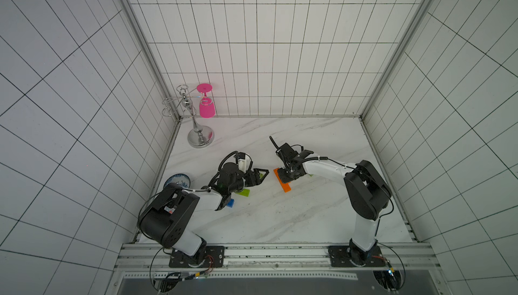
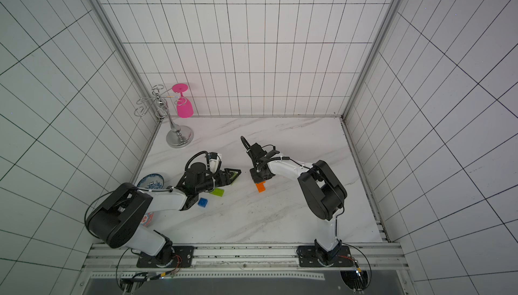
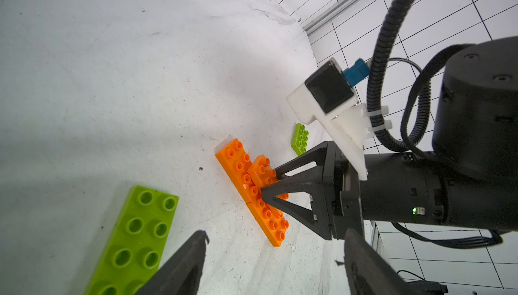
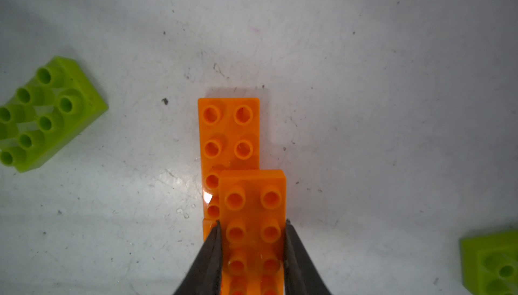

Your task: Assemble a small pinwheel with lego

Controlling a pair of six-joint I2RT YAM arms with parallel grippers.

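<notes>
Two orange bricks lie end to end on the table, the far one [image 4: 229, 133] clearly visible in the right wrist view. A third orange brick [image 4: 252, 219] is over their joint, offset to one side. My right gripper has its fingers against both sides of this upper brick; whether its studs are seated cannot be told. Off to the left, my left gripper [image 1: 263, 175] is open with nothing between its fingers. A green brick [image 3: 135, 235] rests on the table below it. Another green brick [image 4: 491, 262] shows at the right edge of the right wrist view.
A further green brick [image 2: 217, 192] and a blue brick [image 2: 202, 202] sit beside the left arm. At the back left stands a metal rack [image 1: 200, 135] with a pink glass [image 1: 206, 107]. A patterned plate [image 1: 179, 180] is at the left. The front middle is bare.
</notes>
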